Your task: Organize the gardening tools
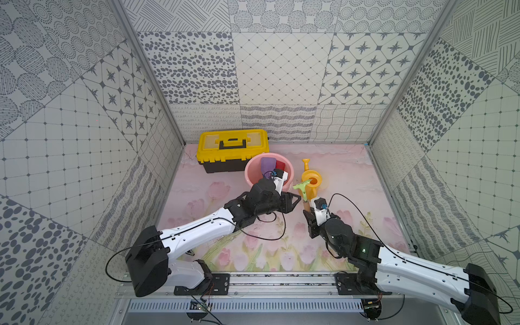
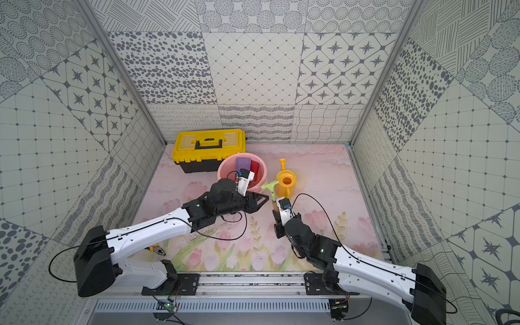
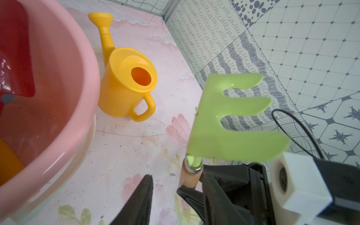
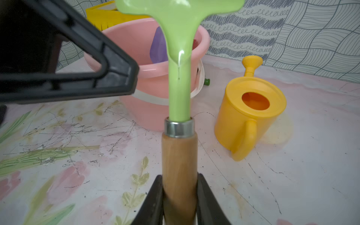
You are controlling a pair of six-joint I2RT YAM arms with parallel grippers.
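Note:
A green hand rake [image 4: 180,75] with a wooden handle [image 4: 180,168] stands upright in my right gripper, which is shut on the handle. My left gripper faces it with its fingers parted; the rake's handle rises beyond the gap, apart from them as far as I can tell. The pink bucket [image 1: 249,173] holds a purple tool [image 1: 267,164] and a red tool [image 1: 280,164]. Beside the bucket sits the yellow watering can [image 4: 251,108]. Pruning shears with yellow on them [image 2: 157,249] lie at the left, partly behind my left arm.
Behind the bucket, to the left, stands a closed toolbox [image 1: 233,149] with a yellow lid. The bucket's rim is close to my left gripper. Table space at the far right is bare.

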